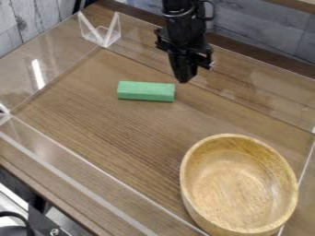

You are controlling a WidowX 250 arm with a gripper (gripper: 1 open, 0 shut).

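Note:
A flat green block [145, 91] lies on the wooden table, left of centre. The black robot arm reaches in from the top, and its gripper [189, 68] hangs above and to the right of the block, apart from it. The gripper looks shut, with nothing visible between its fingers.
A large tan bowl [238, 180] fills the lower right. A clear plastic object [101, 29] stands near the top left edge of the wooden table [110, 157]. The middle and lower left of the table are clear.

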